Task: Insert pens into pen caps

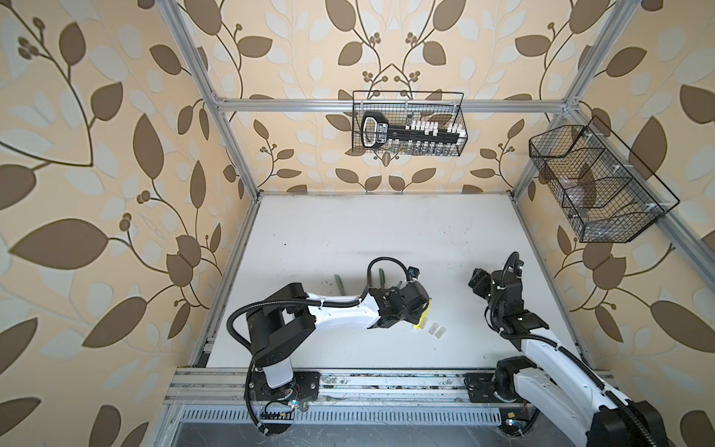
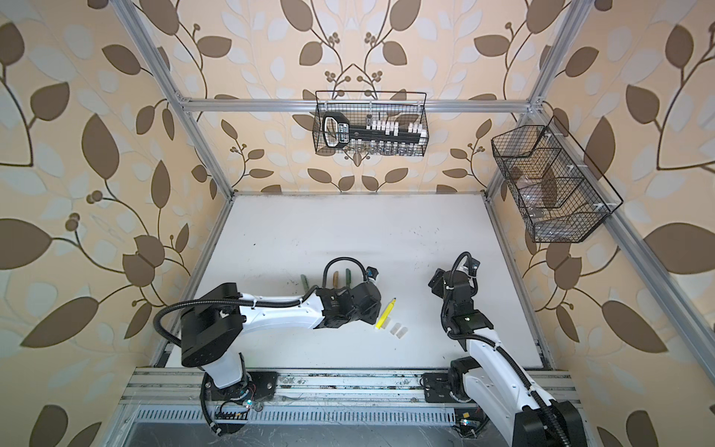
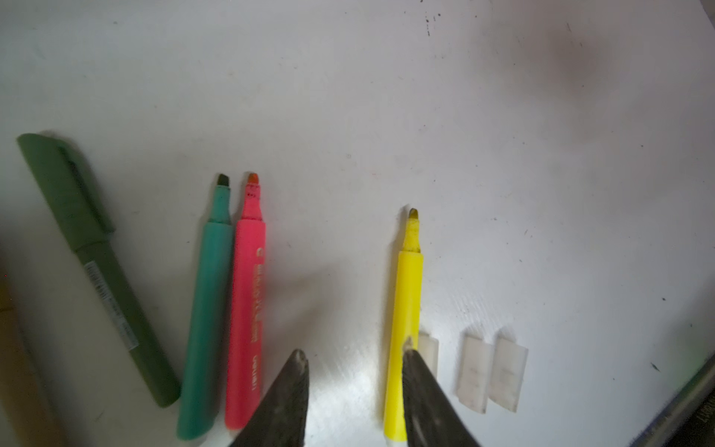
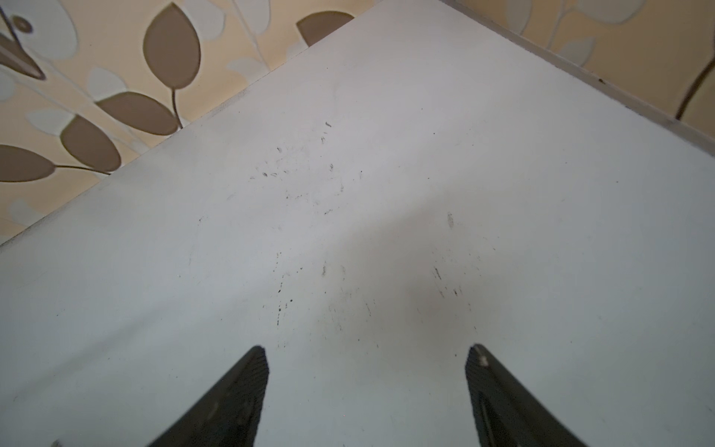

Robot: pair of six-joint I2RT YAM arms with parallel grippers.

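In the left wrist view a yellow marker [image 3: 406,290] lies uncapped beside three translucent caps [image 3: 506,372]. Uncapped pink [image 3: 245,305] and teal [image 3: 201,327] markers lie left of it, with a capped green pen [image 3: 126,305] and part of a brown pen [image 3: 18,365] farther left. My open left gripper hangs over them, right fingertip over the yellow marker, nothing held. My right gripper is open, empty, over bare table at the right side.
Wire baskets hang on the back wall [image 1: 409,149] and right wall [image 1: 603,223]. The back half of the white table [image 1: 380,223] is clear.
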